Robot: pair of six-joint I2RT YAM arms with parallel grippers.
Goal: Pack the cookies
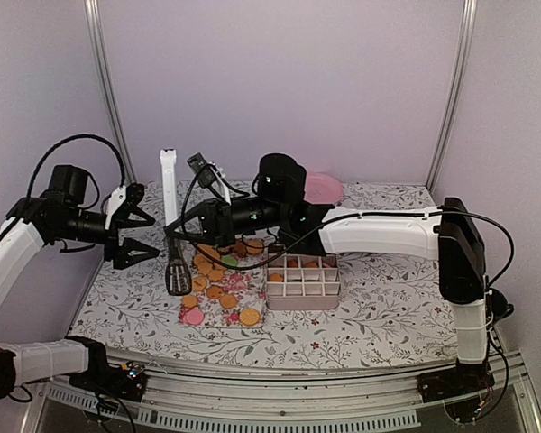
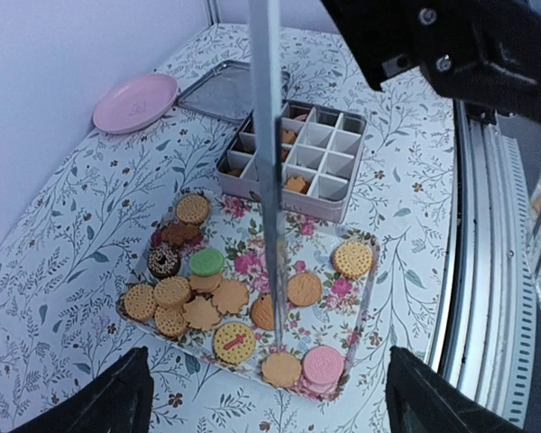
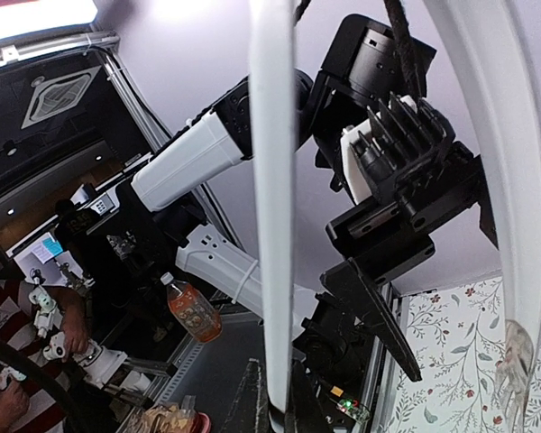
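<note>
My right gripper (image 1: 182,225) is shut on a pair of white-handled tongs (image 1: 169,176), held upright with their slotted end low, above the left part of the table. My left gripper (image 1: 144,236) stands open just left of it, nothing between its fingers. Below, a flowered tray (image 2: 329,293) holds assorted cookies, among them pink ones (image 2: 323,363), a green one (image 2: 206,261) and plain ones (image 2: 352,257). To the right of it a compartment box (image 2: 334,188) has cookies in some cells.
A pink plate (image 2: 133,104) and a grey tray (image 2: 207,95) lie at the back. The right part of the table (image 1: 388,316) is clear. Both arms are close together over the left side.
</note>
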